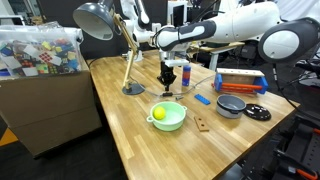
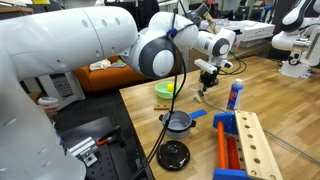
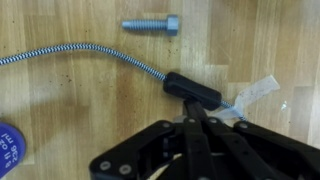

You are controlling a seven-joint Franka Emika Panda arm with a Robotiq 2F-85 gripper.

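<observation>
A patterned cord (image 3: 85, 48) crosses the wood table with a black inline switch (image 3: 193, 90) on it. My gripper is shut, its fingertips close by the switch; no object shows between them. Whether they touch the switch cannot be told. In exterior view 1 the gripper (image 1: 167, 88) points down, low over the table, near the lamp (image 1: 133, 87). Exterior view 2 shows the gripper (image 2: 200, 92) beyond the grey pot.
A grey bolt (image 3: 152, 25) and clear tape (image 3: 262, 90) lie near the switch. A blue can (image 1: 186, 71) stands close by. Around the front are a green bowl (image 1: 172, 118), a pot (image 1: 231, 106), a black lid (image 1: 256, 112) and a toolbox (image 1: 240, 83). Front-left table is clear.
</observation>
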